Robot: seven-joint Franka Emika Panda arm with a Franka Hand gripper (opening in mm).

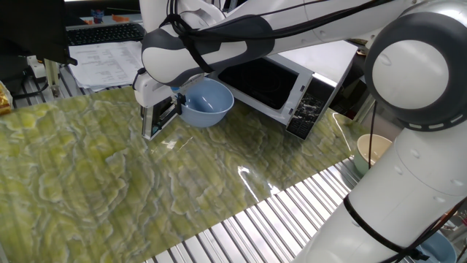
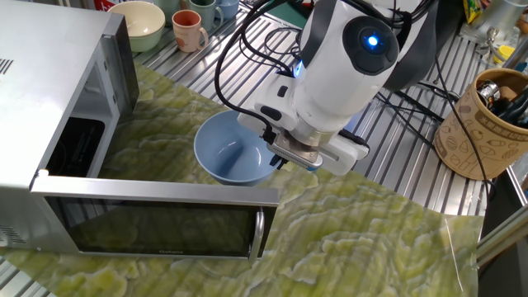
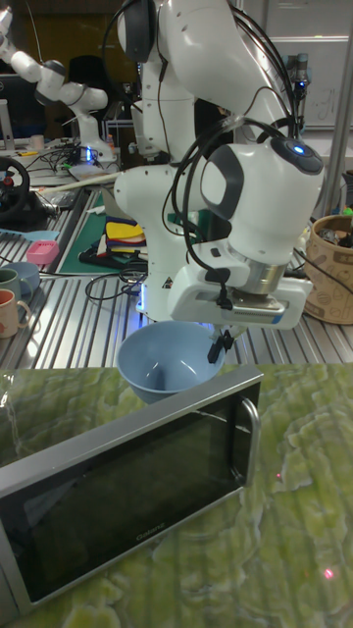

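A light blue bowl [image 1: 207,104] is beside the open microwave. My gripper [image 3: 222,343] points down at the bowl's rim, on the side away from the microwave's body. Its dark fingertips look close to the rim in exterior view 3, but whether they touch or pinch it cannot be made out. In exterior view 2 the hand hides most of the fingers, and the bowl [image 2: 231,148] appears empty inside. The microwave [image 2: 49,91] has its door [image 2: 157,223] swung out in front of the bowl.
A cream bowl [image 2: 137,25] and a pink mug [image 2: 189,31] stand behind the microwave. A brown utensil bucket [image 2: 478,128] is at one side. Much of the green marbled mat [image 1: 95,175] is bare.
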